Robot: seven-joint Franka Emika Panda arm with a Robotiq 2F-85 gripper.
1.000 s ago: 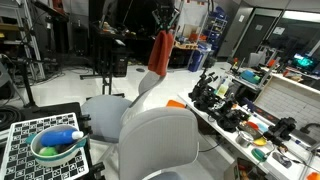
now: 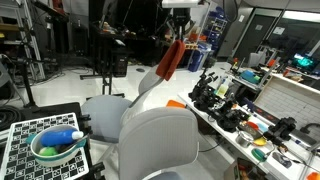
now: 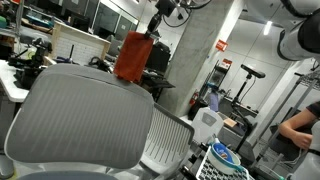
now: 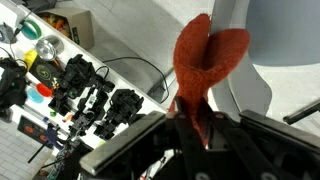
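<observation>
A reddish-orange cloth point(image 2: 172, 60) hangs down from my gripper point(image 2: 181, 38), which is shut on its upper end. In the second exterior view the cloth point(image 3: 133, 57) hangs at the top edge of a grey chair back point(image 3: 85, 117), and I cannot tell whether it touches. From the wrist, the cloth point(image 4: 207, 62) bunches out ahead of the dark fingers and is pinched between the fingertips.
Two grey chairs stand close together; the nearer chair back point(image 2: 160, 147) fills the front middle. A bowl with a blue item point(image 2: 60, 138) sits on a black-and-white checkered surface point(image 2: 22, 155) at the left. The long white table point(image 2: 235, 130) carries black devices.
The gripper and cloth have moved a little to the right over the last second. The cloth's upper end leans further right now. Chairs and bowl have stayed put.
</observation>
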